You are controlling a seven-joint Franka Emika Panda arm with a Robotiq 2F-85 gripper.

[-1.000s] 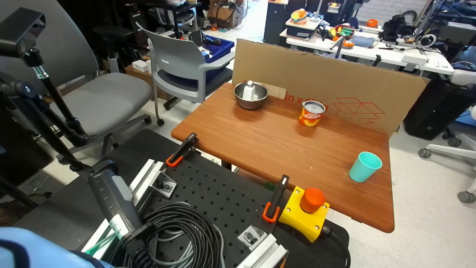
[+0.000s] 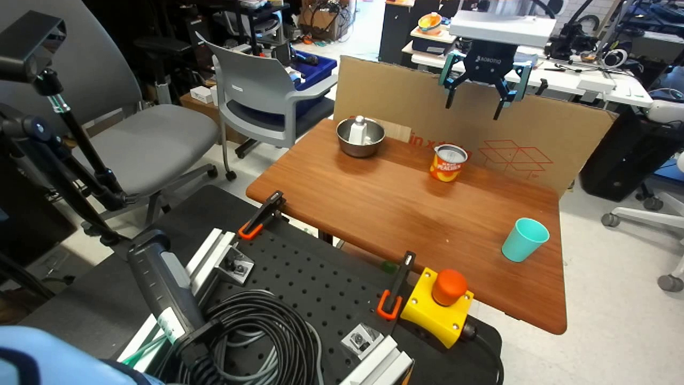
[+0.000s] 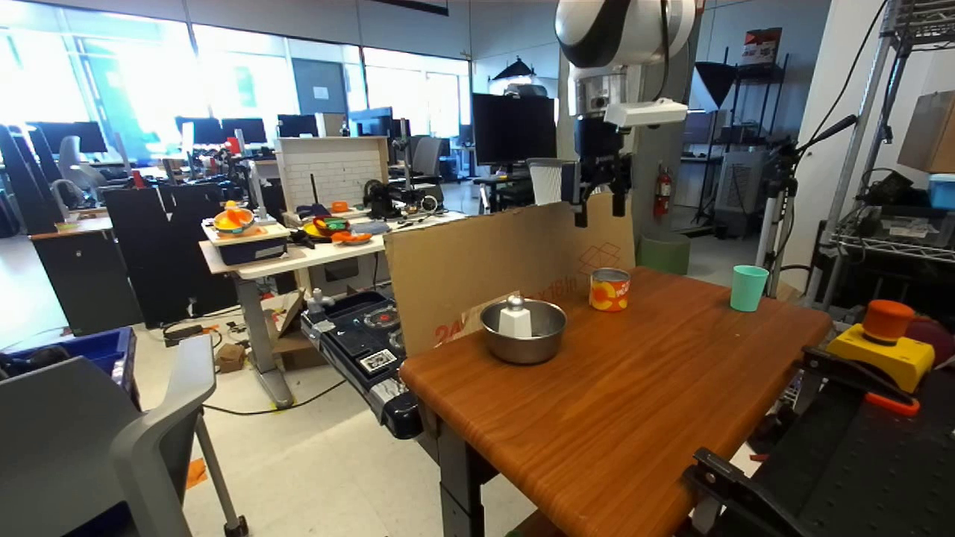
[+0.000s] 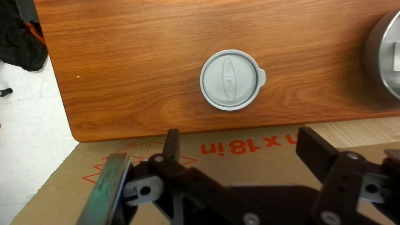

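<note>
My gripper [image 2: 473, 110] hangs in the air above the cardboard at the table's back edge, its fingers wide apart with nothing between them. Below and toward the table stands an orange-and-yellow can [image 2: 445, 167], upright; its grey lid [image 4: 230, 80] faces up in the wrist view. A steel bowl [image 3: 525, 347] holds a white, silver-topped shaker-like object [image 3: 515, 321] that stands upright inside it. Near the table's far right end in exterior view 1 is a turquoise cup [image 2: 524, 239], upright and clear of the other things. The wrist view catches only part of the bowl [image 4: 376, 62].
A cardboard sheet [image 3: 501, 255] stands upright along the back edge of the wooden table [image 2: 359, 192]. Clamps [image 2: 261, 217] and a yellow box with a red button [image 2: 442, 308] sit along the front edge. The table's middle is clear.
One second ago the gripper was out of sight in exterior view 1, apart from what may be a fingertip near the cardboard. Now it hangs in view there. The can, bowl and cup have not moved.
</note>
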